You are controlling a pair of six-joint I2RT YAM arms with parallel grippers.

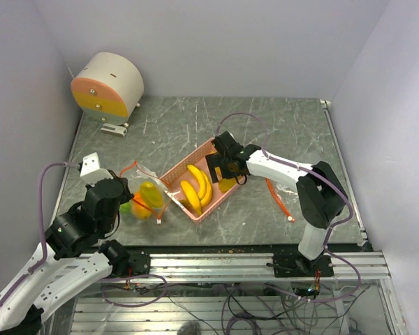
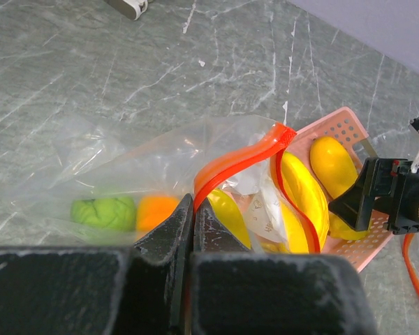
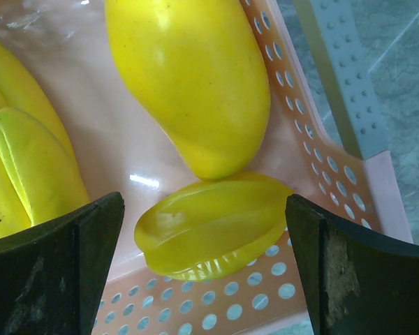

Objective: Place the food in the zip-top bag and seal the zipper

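A clear zip top bag with a red zipper edge lies left of the pink basket, its mouth toward the basket. Inside it show a green food, an orange one and a yellow one. My left gripper is shut on the bag's red edge. In the basket lie bananas, a yellow mango-like fruit and a ridged yellow fruit. Over the basket, my right gripper stands open, its fingers either side of the ridged fruit, apart from it.
A white rounded container with an orange and yellow face stands at the back left. Another red-edged bag lies right of the basket. The back and right of the table are mostly clear.
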